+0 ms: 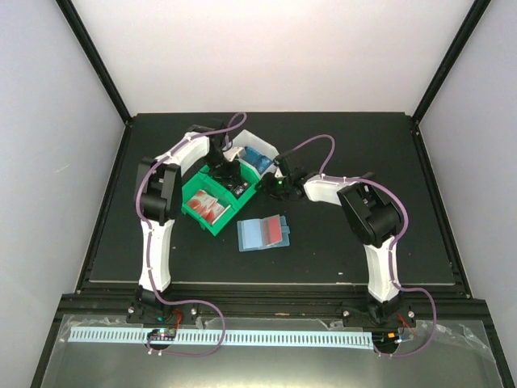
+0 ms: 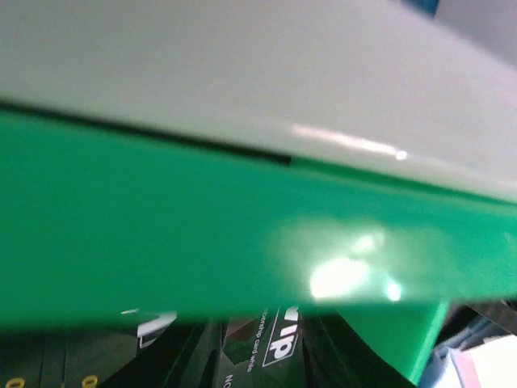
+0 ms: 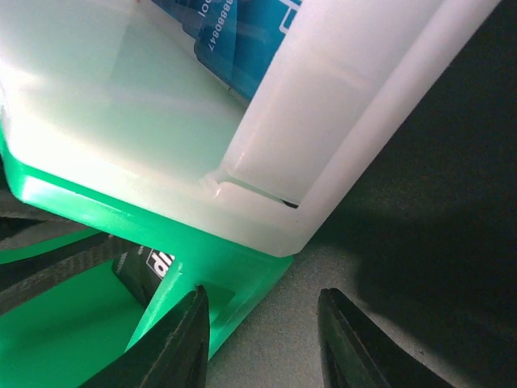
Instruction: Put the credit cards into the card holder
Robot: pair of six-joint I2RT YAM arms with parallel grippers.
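Observation:
The light-blue card holder (image 1: 251,234) lies spread flat on the table, a pink part on its right side. Black cards (image 2: 275,347) lie in the far compartment of the green tray (image 1: 215,228), and red-and-white cards (image 1: 206,205) in its near one. My left gripper reaches into the far compartment; its fingers stand apart with a black card showing in the gap, and a grip on it does not show. Beside the tray's right corner is my right gripper, open, with part of that corner and the table showing between its fingers.
A white tray (image 3: 355,89) with blue cards (image 3: 250,36) adjoins the green one at the back. Its rim overhangs the green rim in the right wrist view. Both grippers are close to these rims. The table is bare at right, but the card holder lies in front.

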